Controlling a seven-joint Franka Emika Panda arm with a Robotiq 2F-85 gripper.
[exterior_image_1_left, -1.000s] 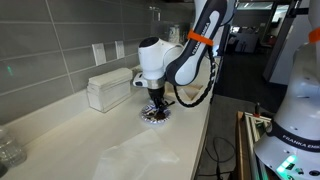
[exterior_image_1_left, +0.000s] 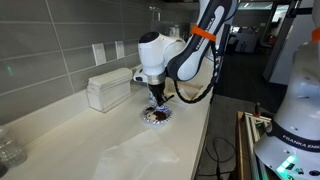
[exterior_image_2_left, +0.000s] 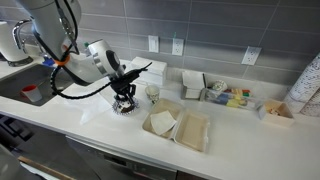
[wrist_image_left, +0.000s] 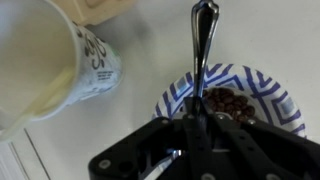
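A blue-and-white patterned bowl (wrist_image_left: 262, 90) holding small brown pieces (wrist_image_left: 228, 102) lies below my gripper in the wrist view. My gripper is shut on a shiny metal spoon (wrist_image_left: 204, 45), whose length runs up the picture from between the fingers. Part of the bowl is hidden behind the fingers. In exterior view 1 the gripper hangs just above the bowl (exterior_image_1_left: 157, 116) on the white counter. Whether anything rests on the spoon cannot be made out.
Close beside the bowl stands a printed paper cup (wrist_image_left: 92, 62). Open cardboard boxes (exterior_image_2_left: 160, 123) sit right of the bowl in exterior view 2, with a tray of colourful packets (exterior_image_2_left: 230, 97) farther back. A white sheet (exterior_image_1_left: 138, 157) lies on the otherwise clear front counter.
The gripper has risen a little from the bowl, and more of the bowl and its dark contents shows. The bowl seems to be in the same place.
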